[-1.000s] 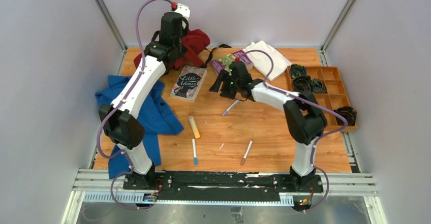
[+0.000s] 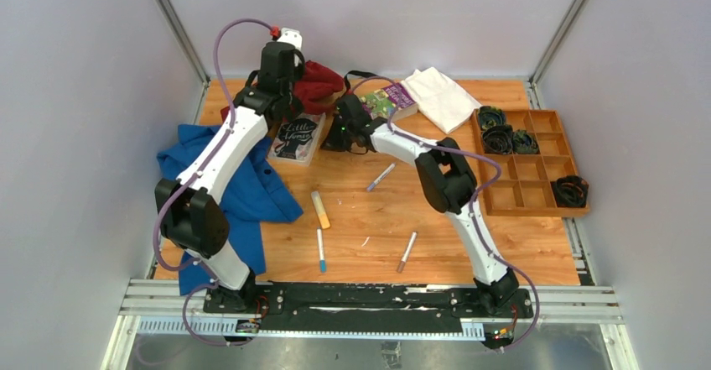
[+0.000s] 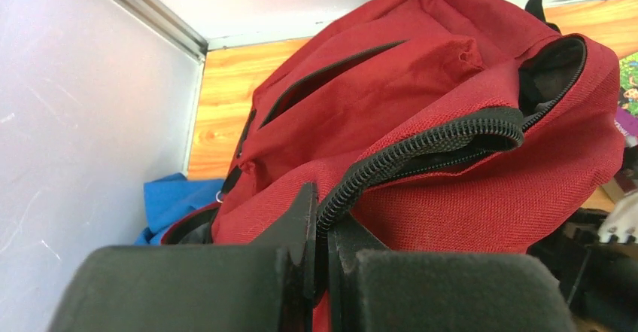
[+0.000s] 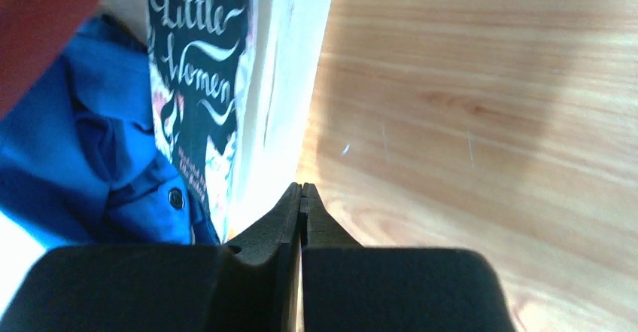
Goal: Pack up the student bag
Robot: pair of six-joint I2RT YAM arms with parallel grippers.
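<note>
The red bag [image 3: 361, 114] lies at the back left, its zipper [image 3: 436, 140] gaping. My left gripper is shut on the bag's zipper edge and holds it up. In the right wrist view, the Little Women book [image 4: 199, 68] lies just left of my right gripper, whose fingertips meet with nothing between them. The book is outside those fingers, close to its page edge. From above, the book [image 2: 295, 139] lies flat below the bag. A green and purple book [image 2: 390, 100] rests behind the right gripper.
A blue garment [image 2: 239, 190] spreads along the left. Several markers [image 2: 407, 252] and a yellow-ended stick [image 2: 320, 210] lie on the front table. A white cloth [image 2: 440, 99] is at the back. To the right stands a wooden compartment tray [image 2: 537, 200] with dark rolled items.
My right gripper has moved left to the Little Women book and gone from open to shut. Its fingers missed the book and closed on nothing, just beside the page edge. The left gripper has come slightly down and towards the front, still holding the bag's edge.
</note>
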